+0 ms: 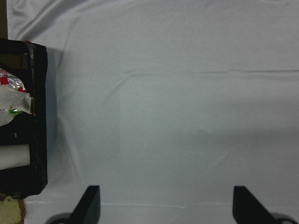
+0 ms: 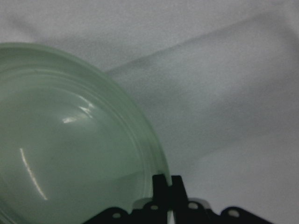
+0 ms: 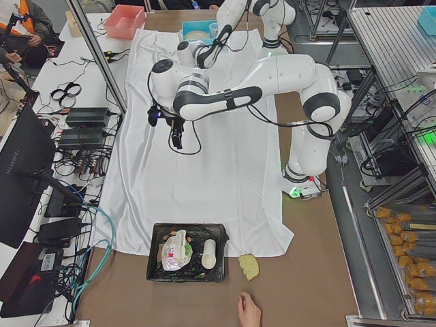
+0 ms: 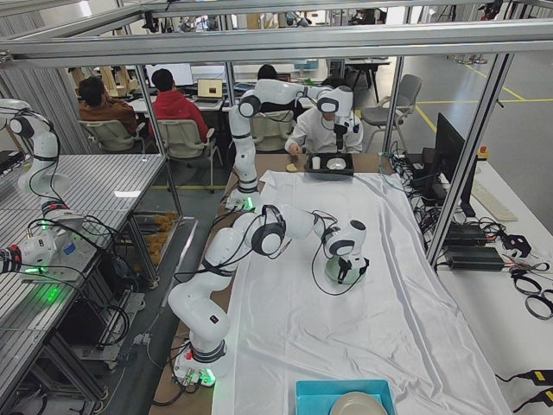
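Observation:
A pale green plate (image 4: 337, 268) (image 2: 79, 149) lies on the white cloth (image 3: 191, 191), mostly hidden in the camera left view. My right gripper is at its rim, fingers together on it. My left gripper (image 3: 177, 139) is open over the cloth, nothing between its fingers. A black tray (image 3: 157, 252) (image 1: 37, 140) at the cloth's near end holds a crumpled wrapper (image 3: 176, 251) and a white paper cup or roll (image 3: 208, 253).
A yellow bread-like piece (image 3: 248, 266) lies beside the tray, with a person's hand (image 3: 248, 313) nearby. A blue bin (image 4: 307, 398) stands at the other end. Monitor and cables line one side. The cloth's middle is mostly clear.

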